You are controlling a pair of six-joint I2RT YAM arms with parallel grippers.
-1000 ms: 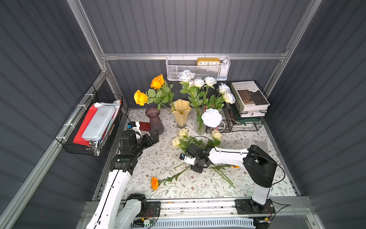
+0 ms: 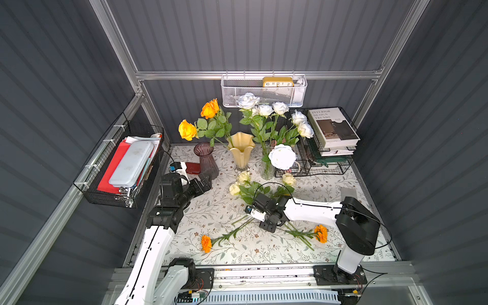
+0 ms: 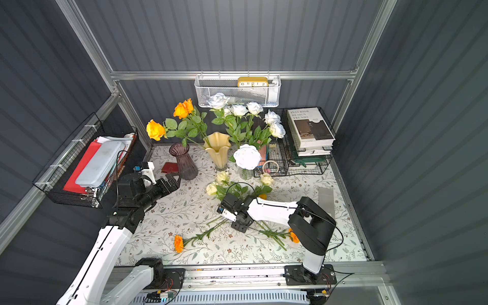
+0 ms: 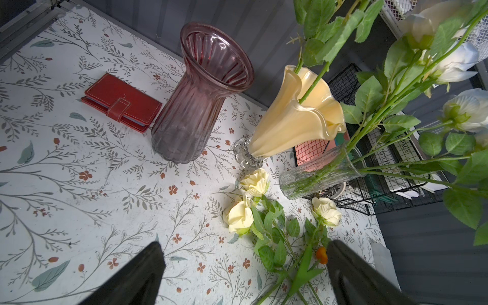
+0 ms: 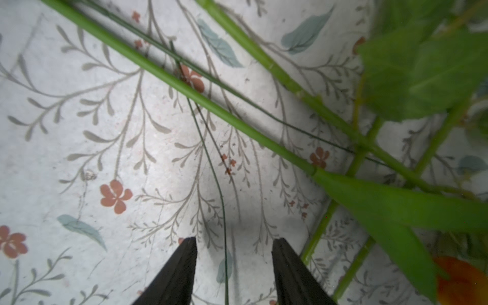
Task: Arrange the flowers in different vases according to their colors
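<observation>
My left gripper stands open in front of the empty purple vase. My right gripper hangs low over the table with its fingers apart; a thin green strand runs between them in its view, whether at their height cannot be told. Several cream roses lie at mid-table. Orange flowers lie at front left and front right. Another orange bloom sits among the cream roses' stems. The cream vase holds orange and yellow roses; the clear vase holds white roses.
A red wallet lies left of the purple vase. Wire racks with books fill the back right. A wire basket hangs at the left wall. Bare table shows at front left.
The front-right orange flower has shifted toward the front and come out from behind my right arm. That arm has moved slightly right. The left arm has stayed still.
</observation>
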